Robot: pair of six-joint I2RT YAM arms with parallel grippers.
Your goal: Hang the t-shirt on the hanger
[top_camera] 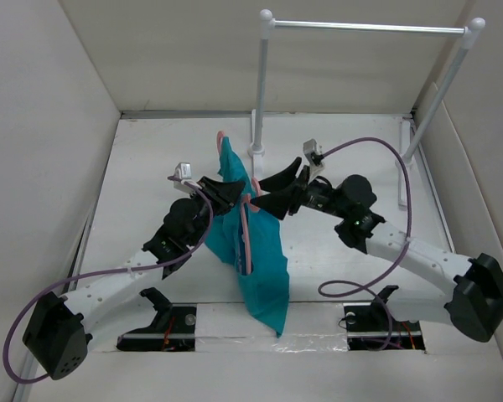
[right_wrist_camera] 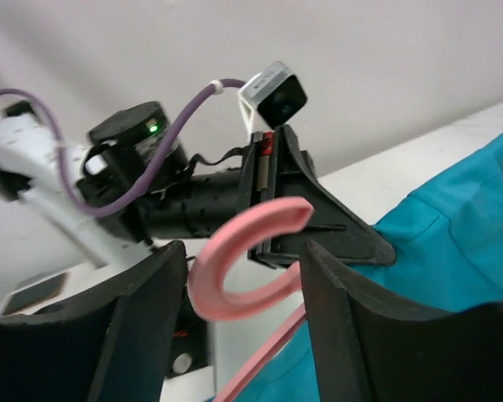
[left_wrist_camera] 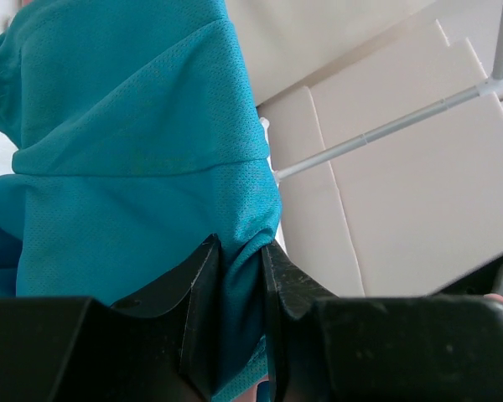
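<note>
The teal t-shirt [top_camera: 264, 285] hangs in folds from my left gripper [top_camera: 230, 191], which is shut on its cloth, seen bunched between the fingers in the left wrist view [left_wrist_camera: 241, 276]. A pink hanger [top_camera: 246, 234] runs down through the shirt; its curved hook [right_wrist_camera: 210, 276] fills the middle of the right wrist view. My right gripper [top_camera: 267, 194] is open just beside the hook, with its dark fingers either side of the pink plastic in its own view.
A white rack [top_camera: 365, 29] with a horizontal bar stands at the back right. Walls enclose the white floor [top_camera: 151, 151], which is clear at the back left.
</note>
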